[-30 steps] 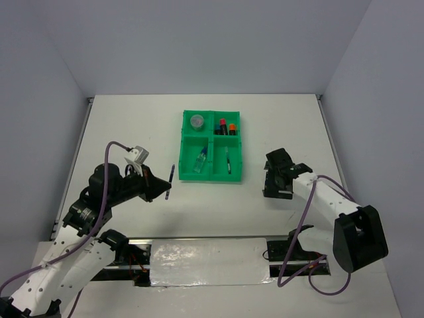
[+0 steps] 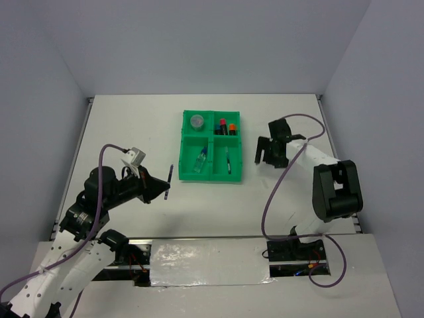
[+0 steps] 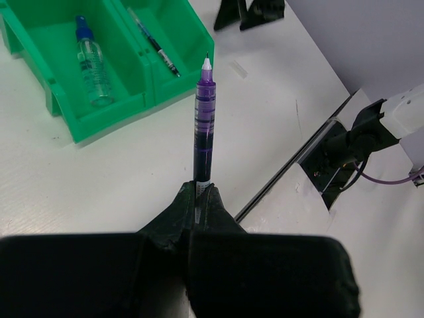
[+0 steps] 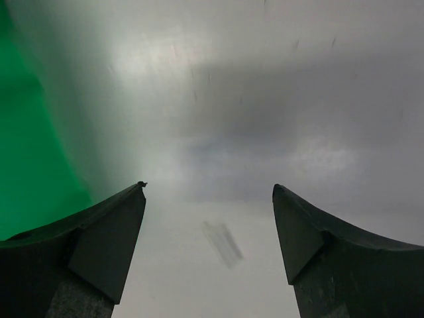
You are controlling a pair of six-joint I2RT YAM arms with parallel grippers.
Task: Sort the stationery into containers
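A purple pen (image 3: 204,126), seen in the left wrist view with its pointed tip up, is gripped near its lower end by my left gripper. From the top it is a thin dark stick to the left of the green tray (image 2: 212,177). One tray compartment holds a clear bottle with a blue cap (image 3: 96,73); beside it another pen (image 3: 154,41) lies in a narrow compartment. My right gripper is to the right of the tray, its fingers apart with blurred white table between them and the green tray beyond the left one.
At the tray's back are a round clear container (image 2: 197,122) and several small bottles, among them an orange-capped one (image 2: 232,129). A small clear pen cap is on the table. White table (image 2: 136,122) lies clear left of the tray; walls flank both sides.
The left arm and its pen have hardly moved.
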